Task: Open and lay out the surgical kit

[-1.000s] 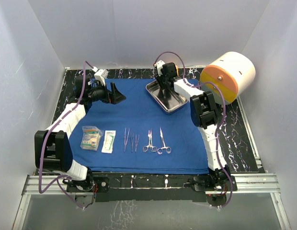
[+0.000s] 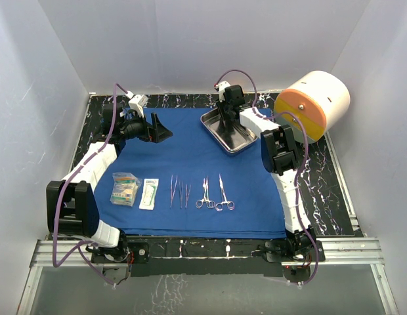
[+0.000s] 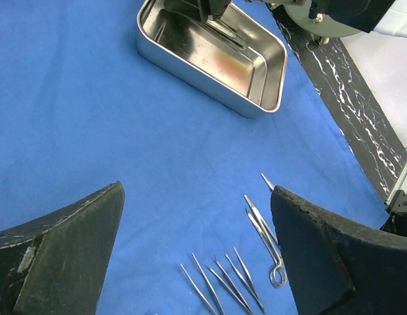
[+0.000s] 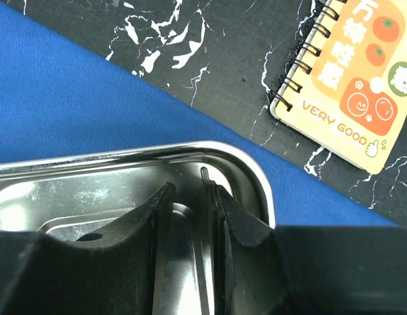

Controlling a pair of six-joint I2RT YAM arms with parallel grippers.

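The steel tray (image 2: 223, 140) lies at the back right of the blue cloth. Over its far corner my right gripper points down, fingers part open with a visible gap. A thin dark instrument (image 4: 205, 176) rests in that corner, close against the right-hand finger; I see no grip on it. My left gripper (image 2: 161, 131) hangs above the cloth left of the tray, open and empty. Along the front lie slim tweezers (image 2: 172, 190), ring-handled forceps (image 2: 205, 195), scissors (image 2: 223, 195), a white packet (image 2: 149, 193) and a clear bag of packets (image 2: 125, 189).
A large cream and orange drum-shaped container (image 2: 321, 102) stands right of the tray. An orange spiral notebook (image 4: 358, 79) lies on the black marble beyond the cloth. The cloth's middle (image 2: 177, 154) is bare.
My right gripper has shifted slightly to the right over the tray's far end. The left arm and the laid-out instruments have stayed put.
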